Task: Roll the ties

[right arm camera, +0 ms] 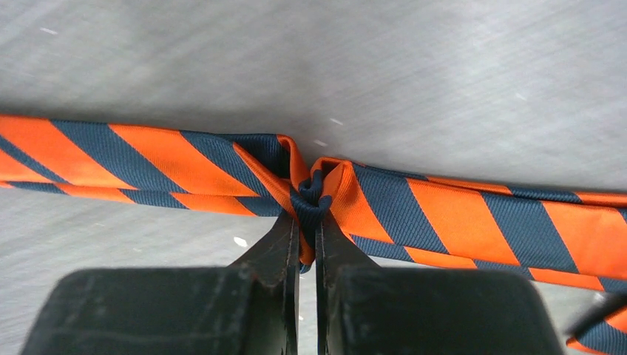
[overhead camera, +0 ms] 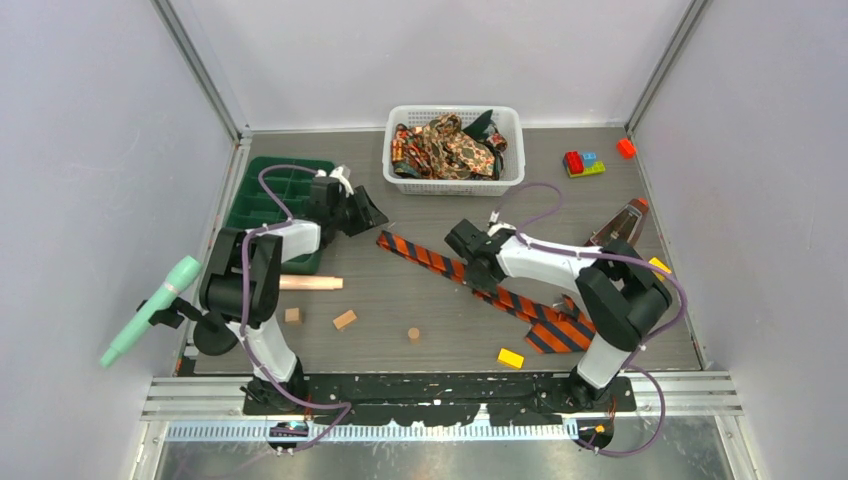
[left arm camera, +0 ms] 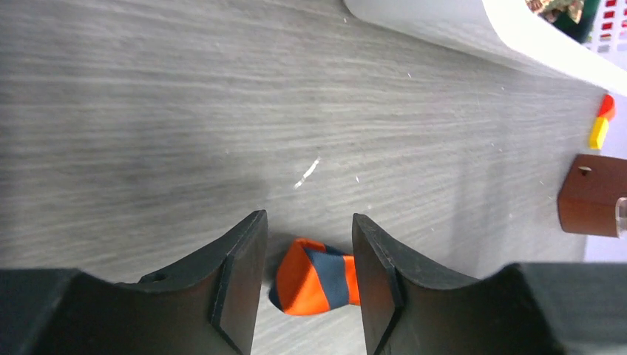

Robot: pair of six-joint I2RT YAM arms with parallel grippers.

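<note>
An orange and navy striped tie (overhead camera: 420, 255) lies stretched diagonally across the table, its wide end folded at the lower right. My right gripper is shut on its middle, pinching the fabric into a bunch. My left gripper is open just beyond the tie's upper-left end (left arm camera: 310, 285), which shows between and below its fingertips, apart from them as far as the top view shows.
A white basket of patterned cloths (overhead camera: 450, 150) stands at the back; a green compartment tray (overhead camera: 250, 190) is at the left. Toy bricks (overhead camera: 585, 165), wooden blocks (overhead camera: 344, 319) and a brown object (overhead camera: 620, 222) lie around. The front middle is fairly clear.
</note>
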